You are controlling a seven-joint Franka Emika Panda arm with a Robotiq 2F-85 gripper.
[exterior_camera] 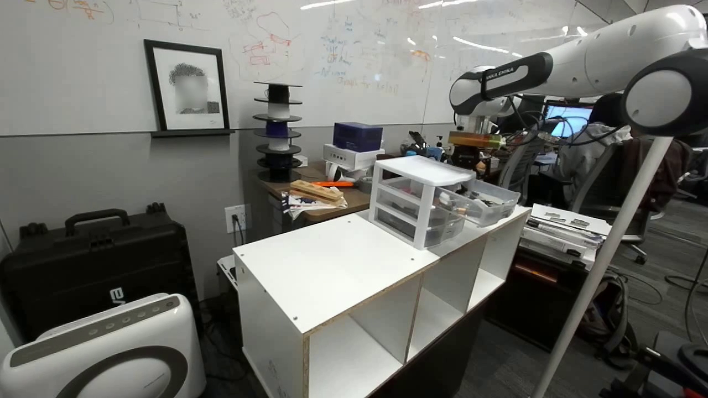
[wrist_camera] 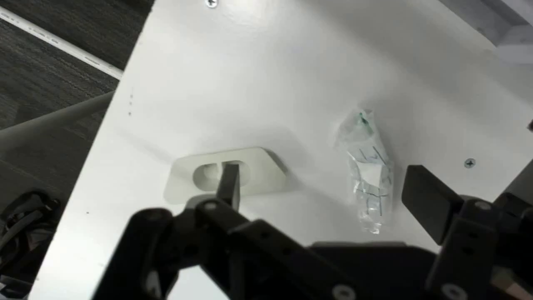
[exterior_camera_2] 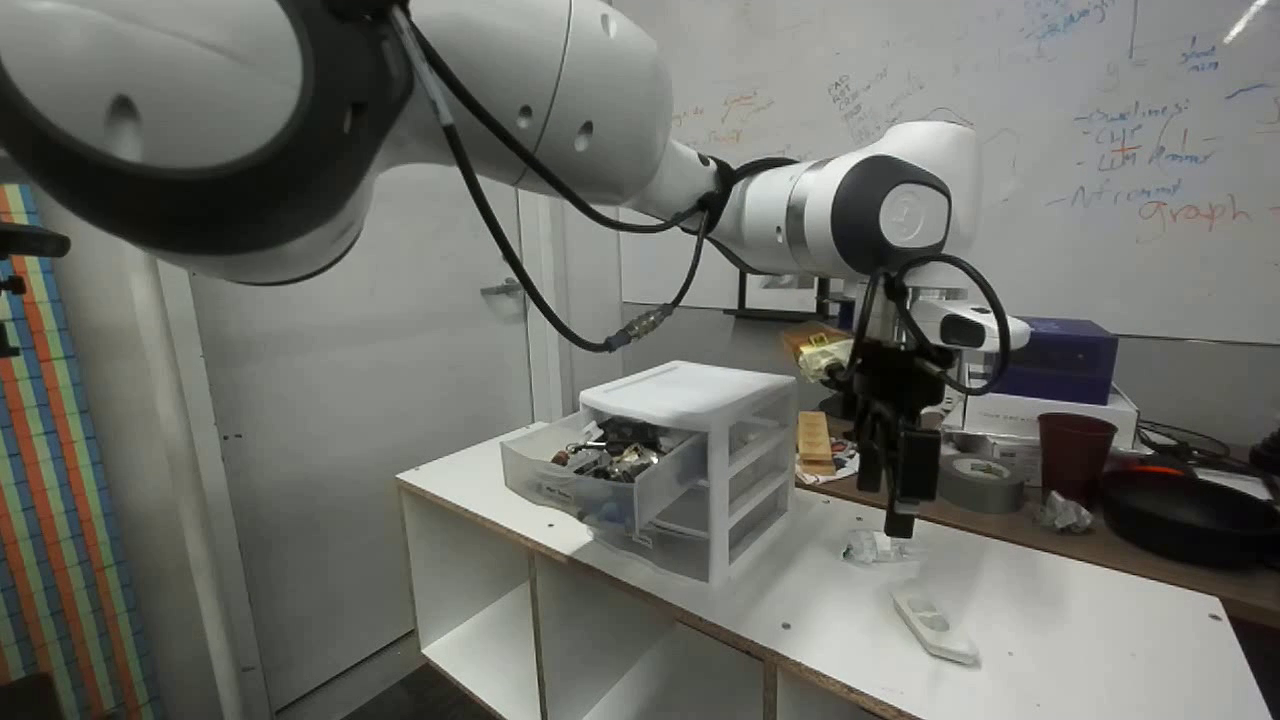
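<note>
My gripper is open over the white cabinet top, with nothing held between its fingers. In the wrist view, a pale elongated block (wrist_camera: 260, 172) with oval recesses lies on the left, partly hidden by the left finger (wrist_camera: 228, 184). A crumpled clear plastic packet (wrist_camera: 370, 175) with dark marks lies below and between the fingers, nearer the right one. Exterior view 2 has the gripper (exterior_camera_2: 902, 498) hanging just above the packet (exterior_camera_2: 873, 548), while the block (exterior_camera_2: 933, 624) rests closer to that camera. Neither item can be made out in exterior view 1.
A white drawer unit (exterior_camera_2: 690, 396) stands beside the gripper; its pulled-out clear drawer (exterior_camera_2: 570, 492) holds assorted small parts. Behind are a desk with a tape roll (exterior_camera_2: 981, 482), a dark red cup (exterior_camera_2: 1071, 450) and a black pan (exterior_camera_2: 1188, 516). Bare cabinet top (exterior_camera_2: 1080, 624) extends rightward.
</note>
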